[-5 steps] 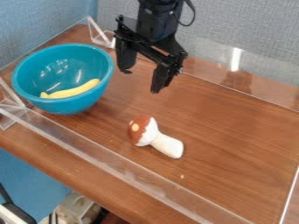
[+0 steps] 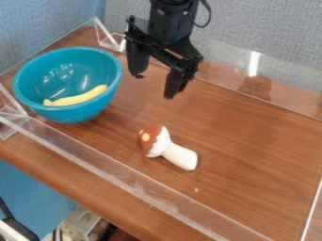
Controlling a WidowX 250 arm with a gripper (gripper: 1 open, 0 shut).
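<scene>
A black gripper (image 2: 156,79) hangs open at the top centre, over the back of the wooden table, with nothing visible between its fingers. To its left a turquoise bowl (image 2: 78,110) holds a yellow banana-shaped object (image 2: 78,97). A toy mushroom (image 2: 174,152), with a red-brown spotted cap and white stem, lies on its side on the table, below and apart from the gripper.
The right part of the wooden table (image 2: 251,160) is clear. Transparent low barriers run along its edges, with a grey padded wall (image 2: 265,33) behind and a blue one at the left.
</scene>
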